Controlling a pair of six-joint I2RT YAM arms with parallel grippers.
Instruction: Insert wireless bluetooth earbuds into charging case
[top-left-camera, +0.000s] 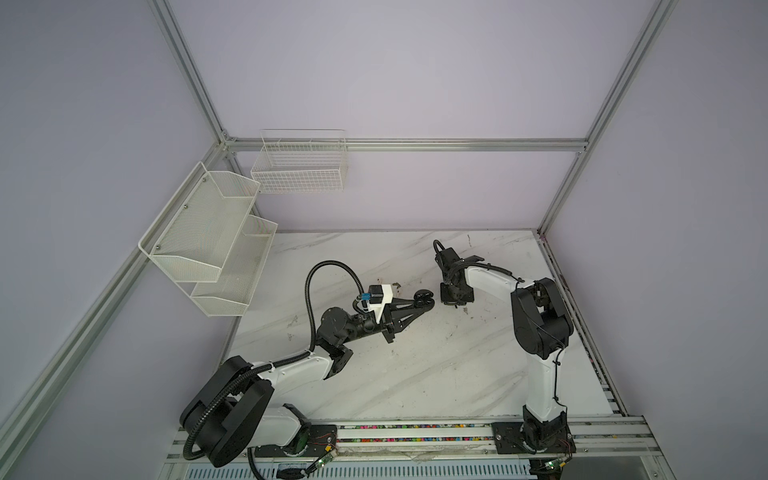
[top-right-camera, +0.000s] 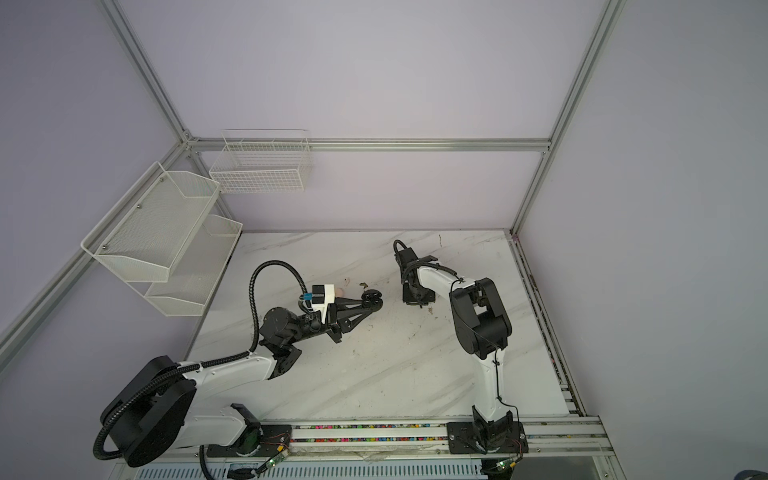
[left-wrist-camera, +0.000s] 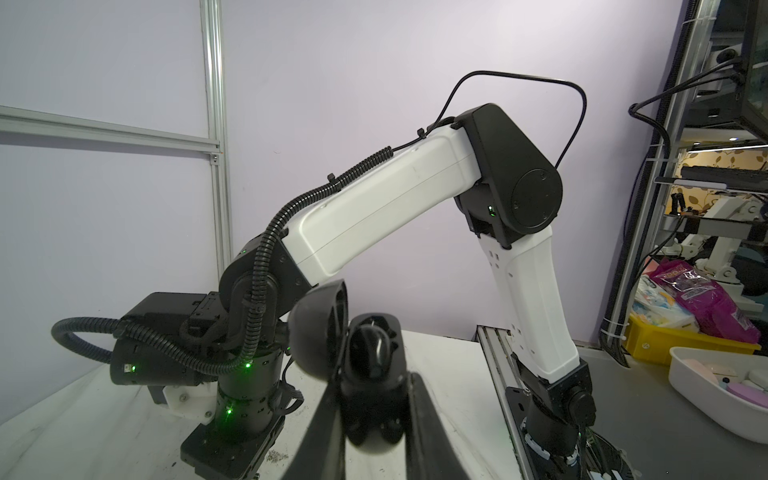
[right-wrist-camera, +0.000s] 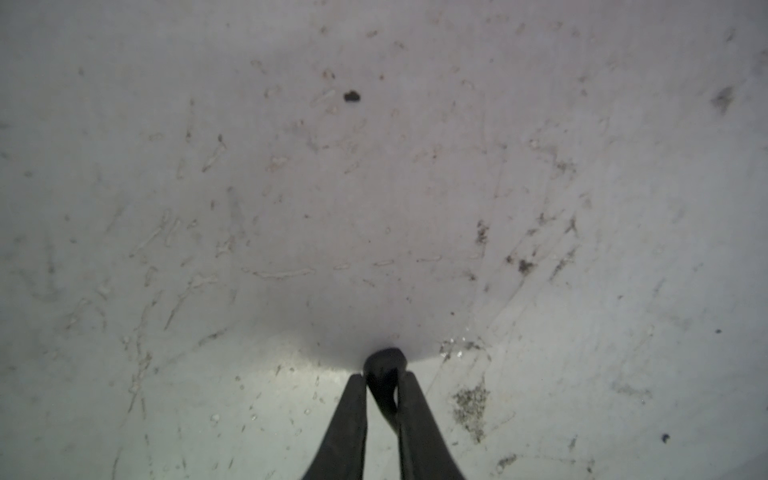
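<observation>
My left gripper is shut on the black charging case (left-wrist-camera: 374, 332), holding it above the table. The case's rounded lid (left-wrist-camera: 314, 328) stands open on the left side in the left wrist view. A glossy dark shape shows inside the case; whether it is an earbud or an empty socket I cannot tell. Low in the right wrist view, my right gripper is shut on a small black earbud (right-wrist-camera: 386, 365), its rounded end sticking out past the fingertips. From above, the right gripper is hidden under its own wrist, to the right of the charging case (top-left-camera: 424, 298).
The right arm's dark wrist (top-left-camera: 456, 292) is close beside the case. White marble table (top-left-camera: 416, 376) in front is bare apart from specks. White mesh racks (top-left-camera: 208, 232) hang on the left wall, and a wire basket (top-left-camera: 300, 168) at the back.
</observation>
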